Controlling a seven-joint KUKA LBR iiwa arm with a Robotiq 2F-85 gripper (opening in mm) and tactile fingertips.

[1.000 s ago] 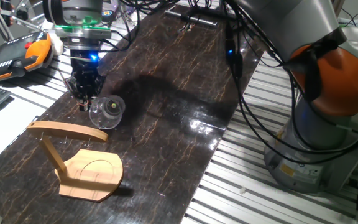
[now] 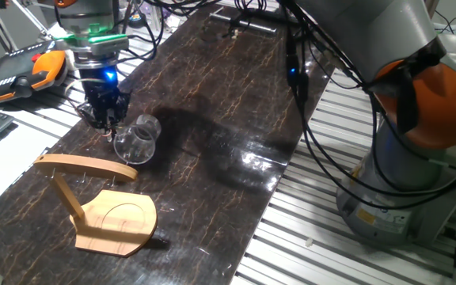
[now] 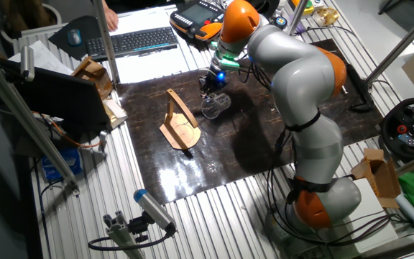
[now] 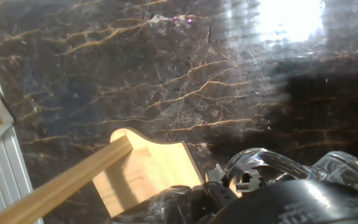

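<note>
A clear glass vessel (image 2: pixel 136 144) with a narrowed middle is tilted on its side beside the fingertips of my gripper (image 2: pixel 111 131). My gripper appears shut on its near side, though the dark fingers largely hide the contact. In the wrist view the clear glass (image 4: pixel 347 163) shows at the lower right, partly covered by the gripper body. The wooden stand (image 2: pixel 137 212) has a flat base with a round recess and a curved top arm on a slanted post. The glass is just behind that arm, apart from it in exterior view 2 (image 3: pixel 215 107).
The dark marbled table (image 2: pixel 204 198) is clear to the right of the stand. An orange-edged teach pendant (image 2: pixel 24 73) and a keyboard (image 3: pixel 131 43) lie beyond its far edge. Cables (image 2: pixel 301 103) hang from the robot arm.
The gripper has shifted slightly left and turned over the last second. The glass has turned along with it, its wide opening now facing more downward. The wooden stand has not moved.
</note>
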